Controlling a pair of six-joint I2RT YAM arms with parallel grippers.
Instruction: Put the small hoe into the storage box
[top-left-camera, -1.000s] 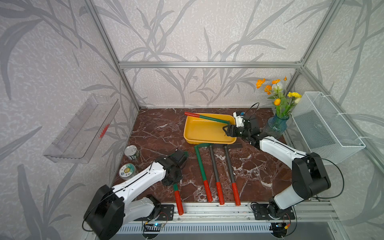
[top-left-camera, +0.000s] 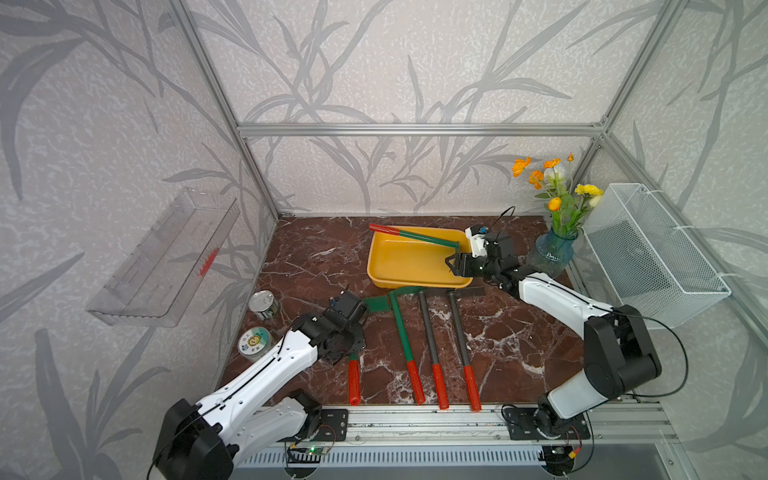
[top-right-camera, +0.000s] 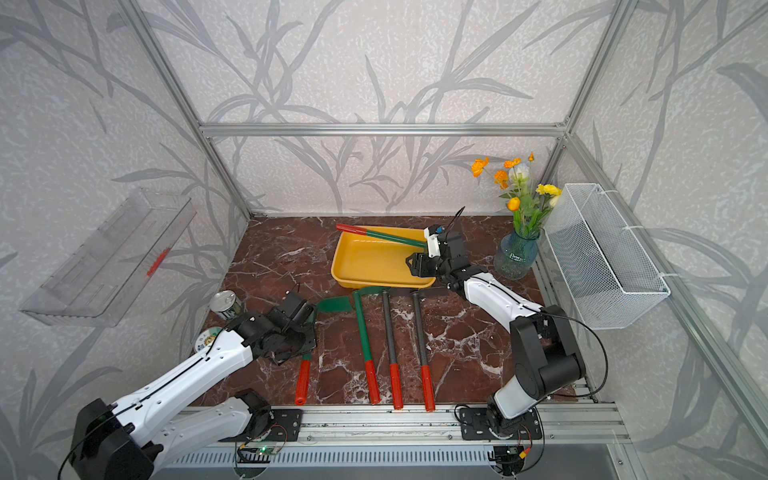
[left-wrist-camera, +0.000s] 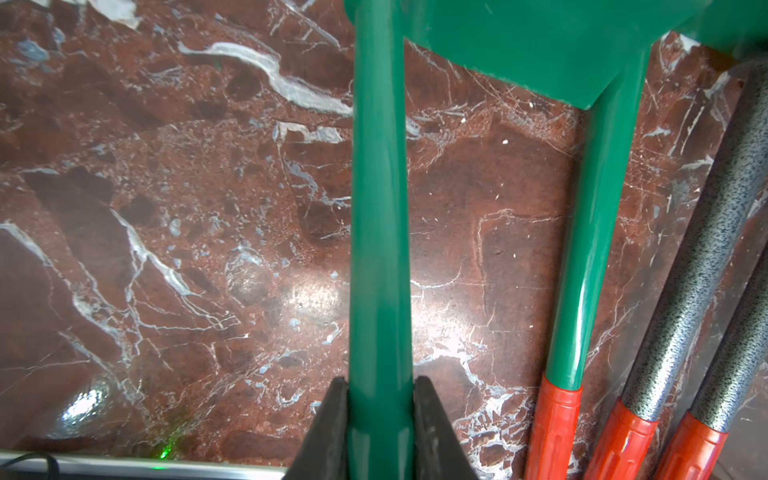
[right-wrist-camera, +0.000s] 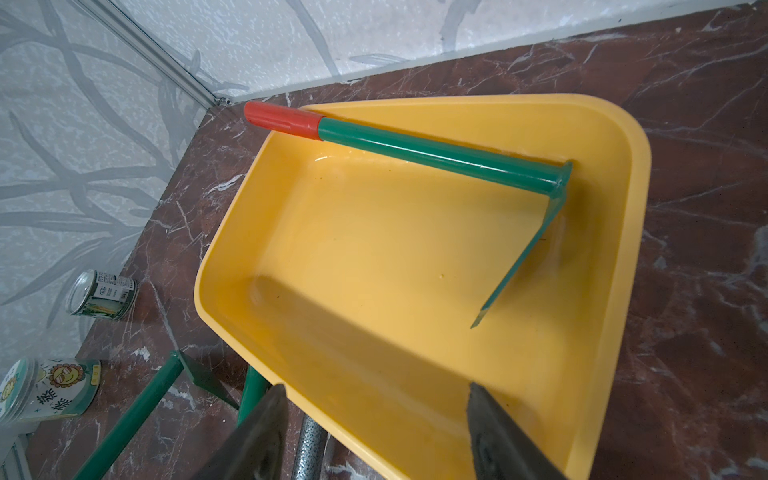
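Note:
A green hoe with a red grip (top-left-camera: 353, 380) is held by its green shaft (left-wrist-camera: 378, 240) in my left gripper, shut on it at the front left. Its green blade (top-right-camera: 333, 305) reaches toward another green hoe (top-left-camera: 401, 328). Another green-and-red hoe (right-wrist-camera: 432, 152) lies in the yellow storage box (right-wrist-camera: 368, 296), its handle resting on the rim. My right gripper hangs over the box's front right, fingers apart, with nothing between them.
Two grey-shafted hoes (top-left-camera: 432, 344) (top-left-camera: 461, 344) lie front centre. Two cans (top-left-camera: 262, 304) (top-left-camera: 254, 342) stand at the left. A flower vase (top-left-camera: 552, 254) is at the back right, with baskets on both sides. The back left tabletop is clear.
My left arm has risen and shifted toward the back with the hoe, whose red grip has moved back from the front edge. The right arm is almost unchanged.

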